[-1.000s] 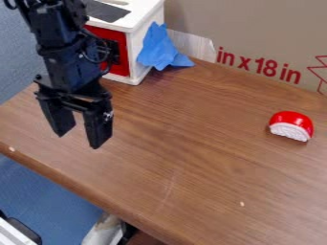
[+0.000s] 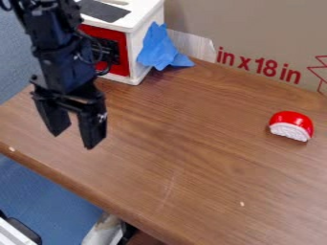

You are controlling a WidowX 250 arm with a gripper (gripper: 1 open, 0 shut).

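Observation:
My black gripper (image 2: 73,124) hangs over the left part of the wooden table, its two fingers wide apart with nothing between them. A red rounded object with a white base (image 2: 292,125) lies alone on the right side of the table. A blue cloth (image 2: 163,53) is bunched against a white box with a red front (image 2: 141,19) at the back, behind my arm.
A cardboard panel with red lettering (image 2: 255,29) stands along the back edge. The middle and front of the table are clear, apart from a tiny light speck. Beyond the table's left edge is blue fabric (image 2: 45,191).
The gripper has shifted very slightly to the left over the last second. Nothing else has visibly moved.

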